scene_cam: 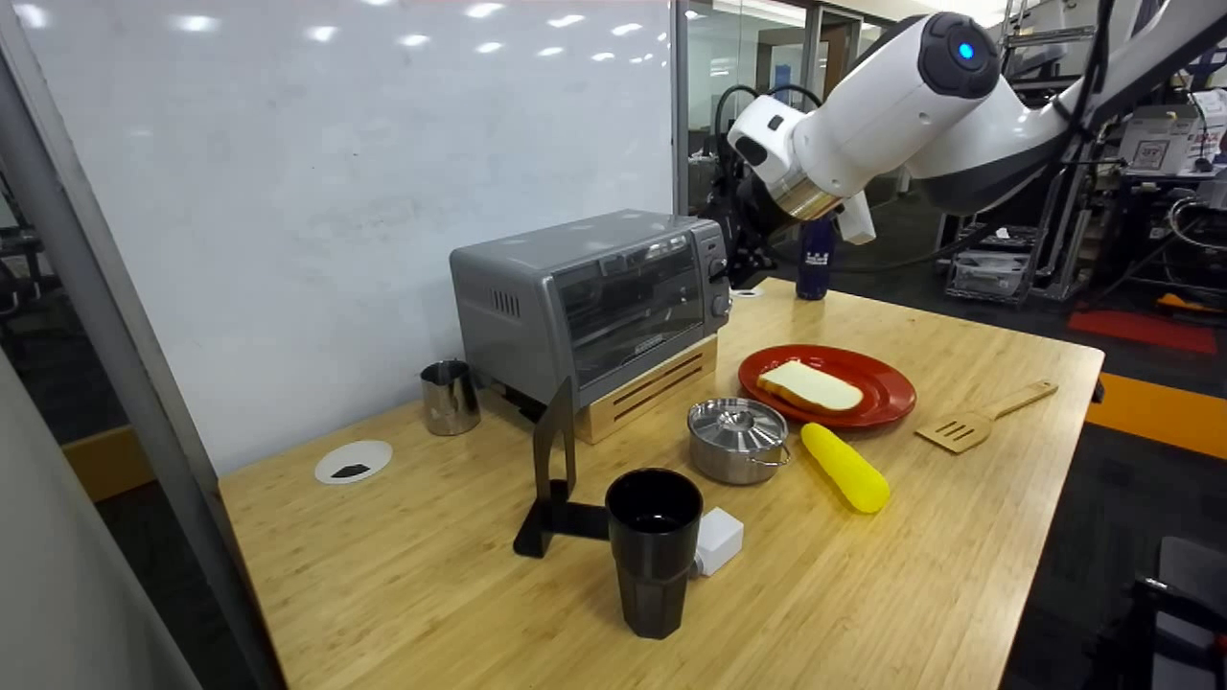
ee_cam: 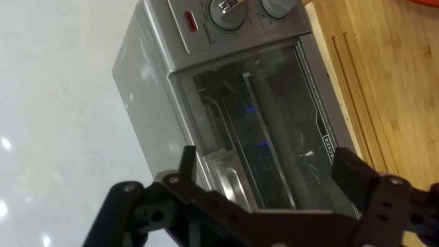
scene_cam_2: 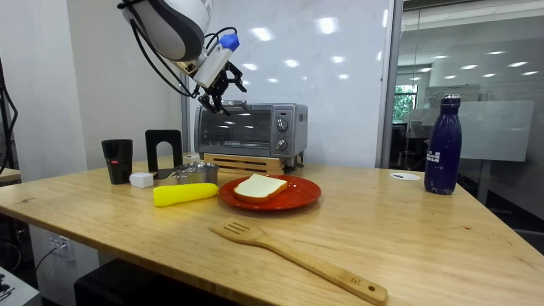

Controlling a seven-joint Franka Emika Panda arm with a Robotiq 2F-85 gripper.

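Note:
My gripper is open, its two dark fingers spread wide with nothing held between them. In the wrist view, the grey toaster oven (ee_cam: 156,98) fills the middle beyond the fingers, its glass door (ee_cam: 284,123) closed and its knobs at the top. From the second exterior view, my gripper (scene_cam_2: 235,101) hangs in front of the upper part of the oven (scene_cam_2: 301,127), near the door's top edge; whether it touches cannot be told. On the red plate (scene_cam_2: 306,196) lies a slice of bread (scene_cam_2: 260,188). The gripper's fingers are mostly hidden in the first exterior view.
Near the plate are a lidded steel pot (scene_cam: 736,443), a yellow object (scene_cam: 845,466) and a wooden spatula (scene_cam: 960,431). A black cup (scene_cam: 653,563), black stand (scene_cam: 552,506) and white block (scene_cam: 720,540) stand nearer. The whiteboard (scene_cam: 345,207) rises behind the oven; a blue bottle (scene_cam_2: 442,148) stands right.

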